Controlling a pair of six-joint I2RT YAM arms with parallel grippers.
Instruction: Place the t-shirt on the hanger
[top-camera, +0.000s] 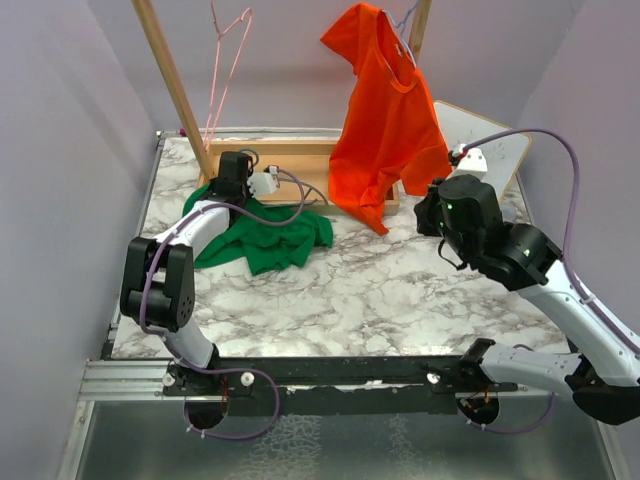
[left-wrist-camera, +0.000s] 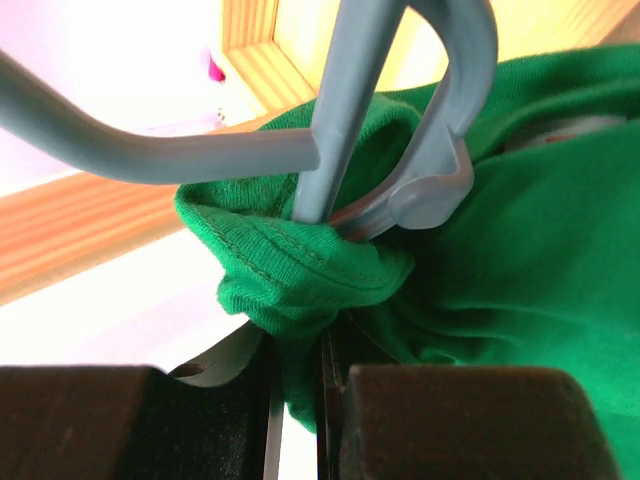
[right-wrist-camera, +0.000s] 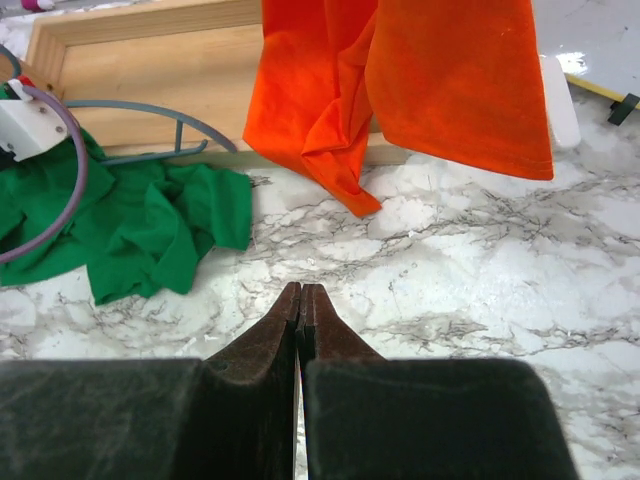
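Observation:
The green t-shirt (top-camera: 276, 240) hangs from my left gripper (top-camera: 252, 184) on the left of the table. In the left wrist view that gripper is shut on bunched green fabric (left-wrist-camera: 290, 260), with a grey hanger (left-wrist-camera: 350, 120) threaded into the cloth above the fingers. The right wrist view shows the hanger (right-wrist-camera: 150, 108) reaching rightward over the green shirt. My right gripper (top-camera: 432, 215) stands to the right, apart from shirt and hanger, its fingertips (right-wrist-camera: 290, 310) shut with nothing visible between them.
An orange shirt (top-camera: 370, 110) hangs at the back right. A pink hanger (top-camera: 228, 60) hangs from the wooden rack (top-camera: 165, 70). A white board (top-camera: 480, 140) stands behind. The front middle of the marble table (top-camera: 330, 310) is clear.

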